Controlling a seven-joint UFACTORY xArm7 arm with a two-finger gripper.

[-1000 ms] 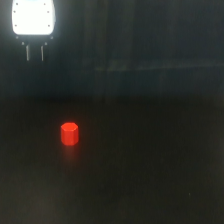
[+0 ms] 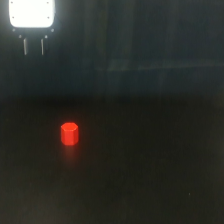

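A small red block (image 2: 69, 134), its top looking six-sided, stands on the dark table left of the middle of the camera view. High at the upper left hangs my gripper (image 2: 34, 48), its two thin fingers pointing down with a gap between them. Nothing shows between the fingers. The gripper is well above the block and a little to its left, not touching it.
The dark table (image 2: 140, 165) is bare around the block, with free room on all sides. A dark backdrop (image 2: 150, 40) rises behind it. A bright white part of the arm (image 2: 32, 12) sits above the fingers.
The gripper has risen slightly, and the gap between its fingers looks a little wider. The red block has not moved.
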